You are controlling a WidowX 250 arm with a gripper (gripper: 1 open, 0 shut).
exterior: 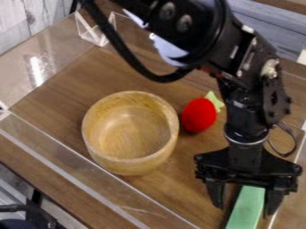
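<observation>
My gripper [244, 197] is low at the right, pointing down with its fingers open over a green flat piece [244, 214] that runs to the bottom edge. Whether the fingertips touch it is hard to tell. A red round object [198, 116] with a small green top lies left of the arm. A wooden bowl [129, 133] stands left of centre.
Clear acrylic strips [72, 165] run along the table's front left edge. A clear folded piece [96, 29] stands at the back left. The wooden tabletop [84, 80] behind the bowl is bare.
</observation>
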